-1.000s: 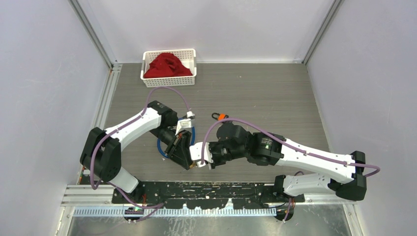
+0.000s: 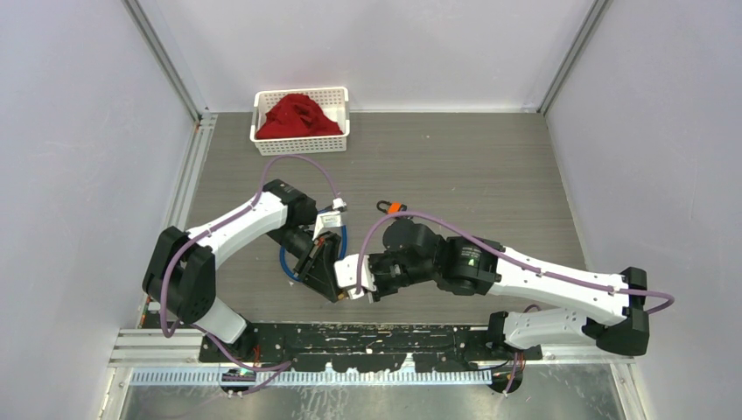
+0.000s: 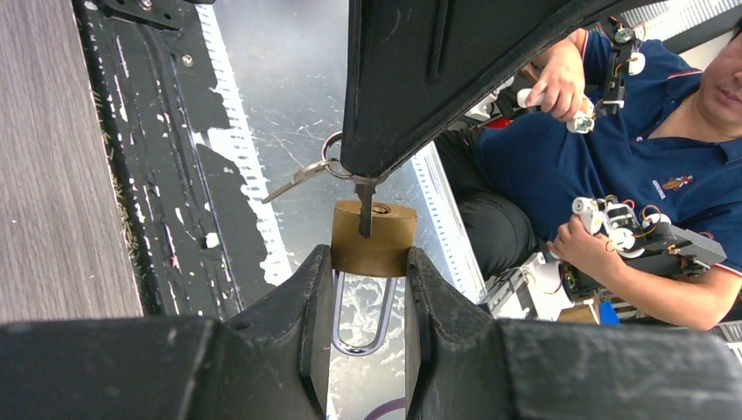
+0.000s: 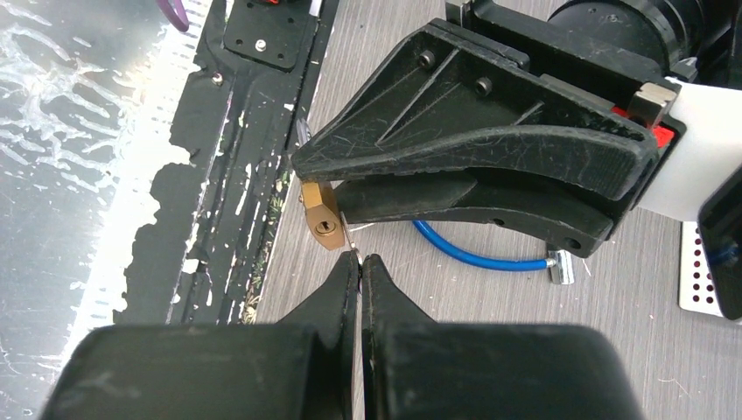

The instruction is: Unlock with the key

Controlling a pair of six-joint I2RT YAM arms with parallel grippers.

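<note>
A brass padlock with a steel shackle is held between the fingertips of my left gripper; the same padlock (image 4: pixel 323 219) shows its keyhole in the right wrist view. My right gripper is shut on a key (image 4: pixel 347 234), whose blade is beside the padlock. In the left wrist view the key (image 3: pixel 365 210) hangs from the tip of the right gripper's finger, overlapping the padlock's face, with a second key (image 3: pixel 293 184) on the ring. Whether the blade is in the keyhole I cannot tell.
A blue cable (image 4: pixel 468 258) lies on the table under the arms. A small orange-and-black object (image 2: pixel 394 208) lies behind the right arm. A white basket (image 2: pixel 300 145) with red cloth stands at the back left; the back right table is clear.
Both arms are nearly still in the top view, with at most a very slight shift where the grippers meet.
</note>
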